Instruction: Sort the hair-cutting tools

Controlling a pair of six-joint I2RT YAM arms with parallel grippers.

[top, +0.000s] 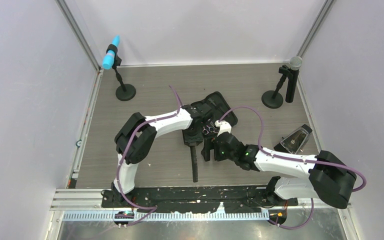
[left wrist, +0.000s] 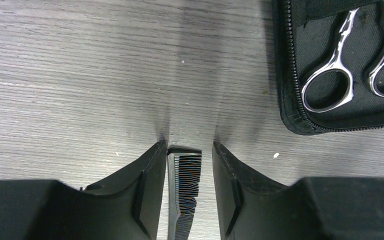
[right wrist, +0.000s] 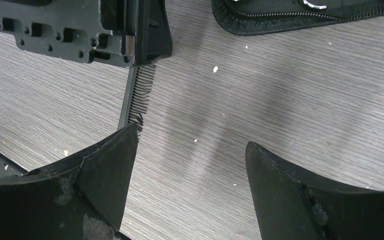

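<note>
A black comb [top: 194, 165] lies lengthwise on the table; in the left wrist view the comb [left wrist: 182, 185] has its end between the fingers of my part open left gripper. Beside it, a black zip case [top: 222, 105] holds silver scissors [left wrist: 332, 70]. My right gripper is open, low over the table right of the comb [right wrist: 137, 95], with nothing between its fingers. The left gripper's housing hides part of the comb in the right wrist view.
Microphone stands [top: 125, 92] stand at back left and back right. A dark clear-topped object [top: 294, 140] lies at the right. The table's left side is clear.
</note>
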